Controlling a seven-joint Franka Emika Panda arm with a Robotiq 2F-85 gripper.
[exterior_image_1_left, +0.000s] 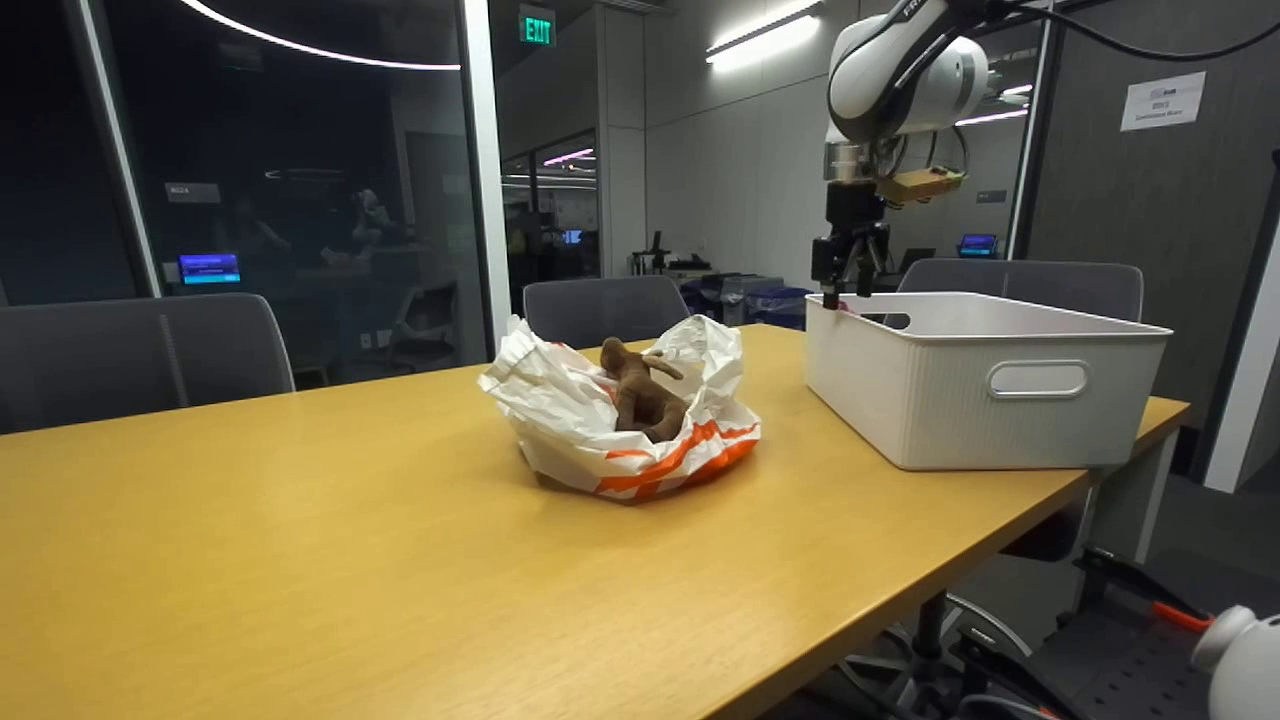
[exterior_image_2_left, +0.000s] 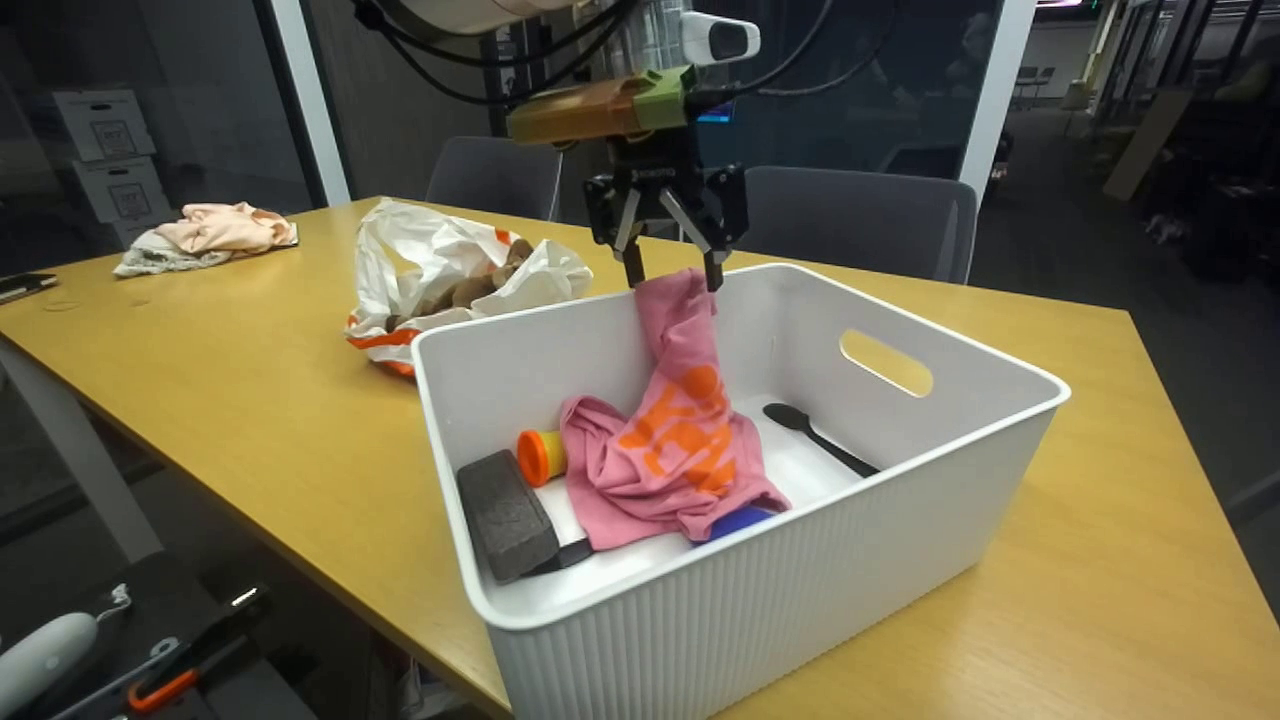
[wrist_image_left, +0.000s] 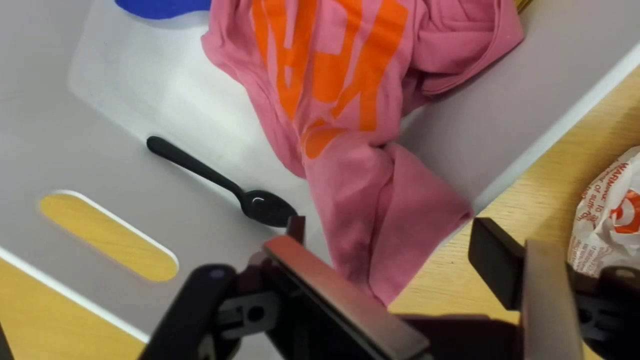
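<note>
In the white bin lies a crumpled pink cloth with an orange print, one end reaching up the wall to the rim. Right above that end is my gripper, its fingers apart on either side of the cloth's upper tip. Seen from the wrist, the cloth runs up between the two fingers, with clear space on the right side; the fingers are not closed on it. Exterior view 1 has the gripper at the bin's left rim, where only a sliver of pink shows.
A black spoon, a dark grey block, an orange-lidded tub and a partly hidden blue item share the bin. Outside, a white plastic bag holds a brown plush toy. The near tabletop is clear.
</note>
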